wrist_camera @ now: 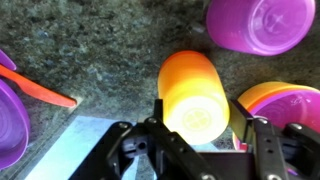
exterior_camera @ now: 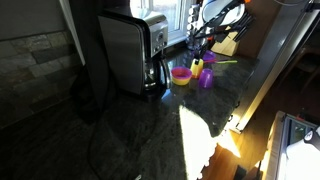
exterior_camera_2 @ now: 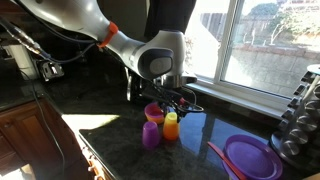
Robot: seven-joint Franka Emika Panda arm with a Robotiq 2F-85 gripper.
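Note:
Upside down on the dark counter stands an orange-yellow cup (wrist_camera: 188, 72), also seen as a yellow-orange cup (exterior_camera_2: 171, 128) in exterior view 2. My gripper points down over it, with one finger on each side of its narrow end. The fingers are part open, about as wide as the cup; whether both pads touch it cannot be told. Close beside it is a purple cup (wrist_camera: 262, 20). A pink bowl (wrist_camera: 285, 105) with a yellow outside lies on the other side, near the right finger.
A purple plate (exterior_camera_2: 252, 157) with a red-orange utensil (exterior_camera_2: 226, 160) on it lies near the window. A dark rack (exterior_camera_2: 298, 125) stands beyond the plate. The coffee machine (exterior_camera: 140, 50) stands left of the cups; the counter in front is clear.

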